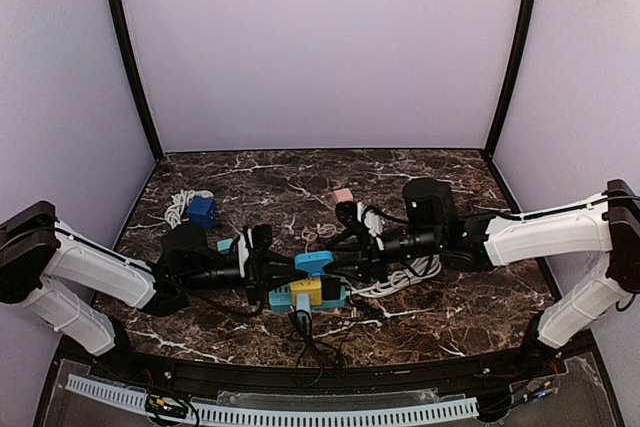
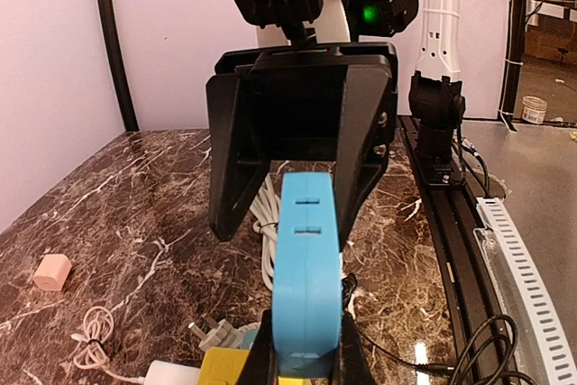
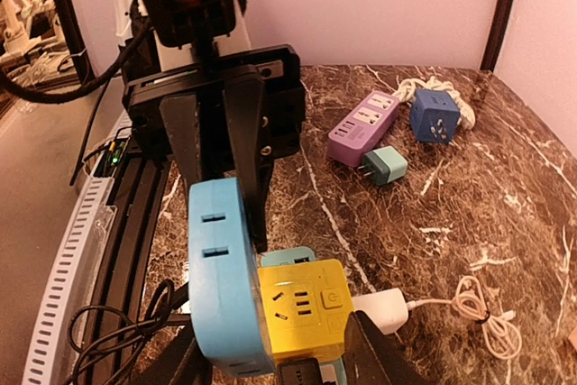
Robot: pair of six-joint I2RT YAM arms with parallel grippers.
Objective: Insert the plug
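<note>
A light blue plug block [image 1: 314,261] [image 2: 306,268] [image 3: 222,277] is held upright in my left gripper [image 1: 290,269], shut on it, above a yellow socket cube [image 1: 306,290] [image 3: 302,308]. The cube sits on a light blue base [image 1: 280,299] among white adapters. My right gripper [image 1: 340,265] faces the blue block from the right, its fingers parted and close around or beside its upper end.
A purple power strip [image 3: 356,132], a blue cube [image 3: 433,114], a mint charger [image 3: 386,165], coiled white cables and a pink block [image 1: 342,195] lie around. Black cables lie at the front; the back table is fairly clear.
</note>
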